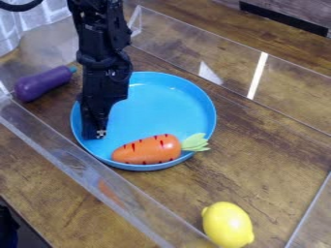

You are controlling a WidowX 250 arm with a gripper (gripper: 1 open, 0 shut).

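The black robot gripper (96, 124) reaches down from the top into the left part of a blue plate (168, 102). Its fingertips are low at the plate's left side, and whether they are open or shut is hard to see. An orange toy carrot (147, 149) with green leaves lies on the front right part of the plate, apart from the gripper.
A purple eggplant (45, 82) lies left of the plate. A yellow lemon (226, 225) is at the front right. A clear plastic wall runs along the left and front. The wooden table (265, 126) is clear to the right.
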